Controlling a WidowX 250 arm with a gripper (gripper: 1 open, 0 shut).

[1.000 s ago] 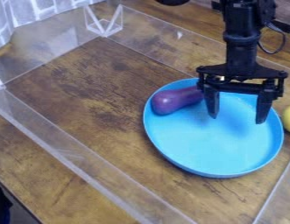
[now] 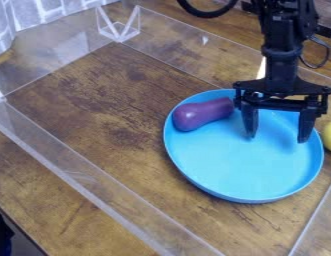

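Note:
My black gripper (image 2: 277, 124) hangs over the right part of a light blue round plate (image 2: 241, 169), its two fingers spread apart and open, with nothing seen between them. A purple eggplant-like object (image 2: 203, 114) lies on the plate at its upper left, left of the gripper. A yellow object (image 2: 328, 137) is partly visible at the right edge, beside the plate. A pale thing behind the arm is mostly hidden.
Clear plastic walls (image 2: 101, 190) run around the wooden work surface (image 2: 94, 100). The wood to the left of the plate is bare.
The gripper has shifted slightly to the right and a little down over the plate. The plate and the purple object look unmoved.

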